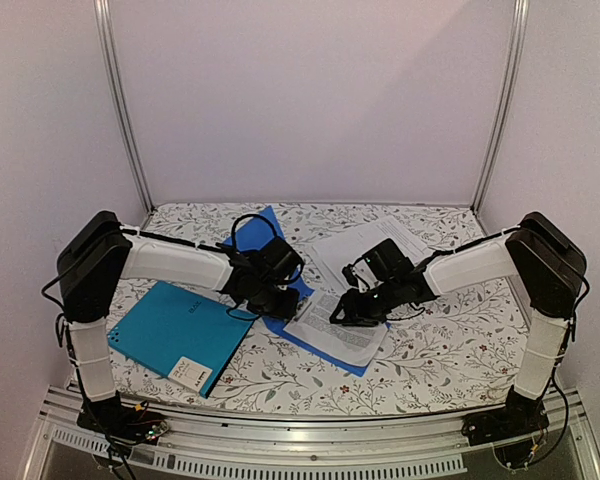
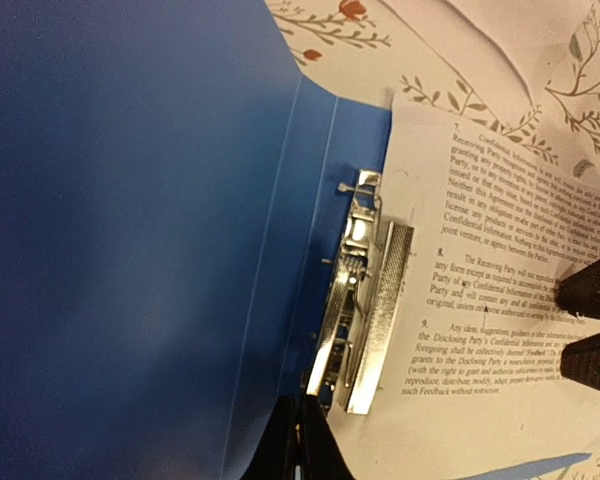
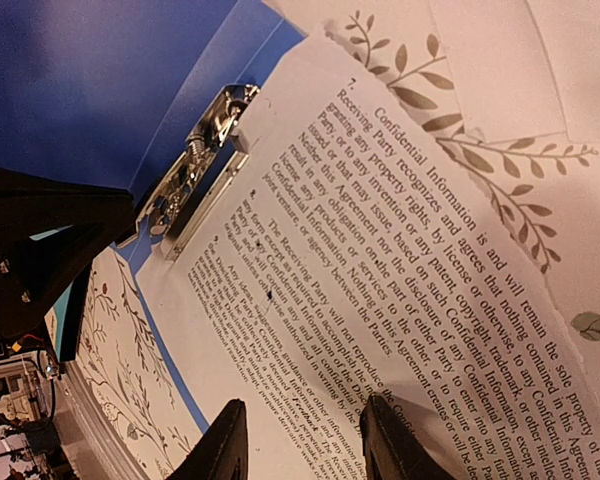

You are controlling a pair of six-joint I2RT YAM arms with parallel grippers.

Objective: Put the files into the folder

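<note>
An open blue folder has a metal clip along its spine, with printed sheets lying on it against the clip. My left gripper is shut at the clip's near end; nothing else shows between its fingers. My right gripper rests low over the printed sheets, its fingers part open and apparently on the paper.
A closed teal folder with a white label lies at the front left. More white papers lie at the back right. The table's front right is clear.
</note>
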